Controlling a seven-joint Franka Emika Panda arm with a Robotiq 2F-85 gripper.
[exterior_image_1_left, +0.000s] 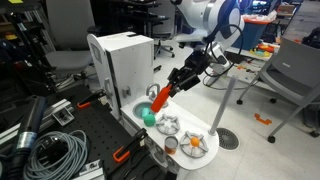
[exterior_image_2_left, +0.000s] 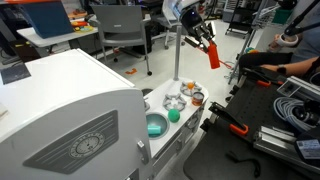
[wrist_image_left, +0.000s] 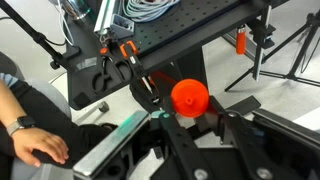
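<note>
An orange-red bottle-like object (exterior_image_1_left: 161, 98) is held up in the air, tilted in exterior view 1, with my gripper (exterior_image_1_left: 171, 88) shut on it. In exterior view 2 the same red object (exterior_image_2_left: 214, 56) hangs below the arm, to the right of the stove plates and well above the surface. From the wrist, the round end of the red object (wrist_image_left: 190, 98) shows between the dark fingers; the rest of it is foreshortened.
The white toy kitchen top carries a sink (exterior_image_2_left: 157, 125), a green ball (exterior_image_1_left: 149, 120), burner plates (exterior_image_1_left: 168, 125) and an orange ball (exterior_image_1_left: 195, 141). A can (exterior_image_1_left: 171, 145) stands by its edge. A white cabinet (exterior_image_1_left: 124, 63) stands beside the arm.
</note>
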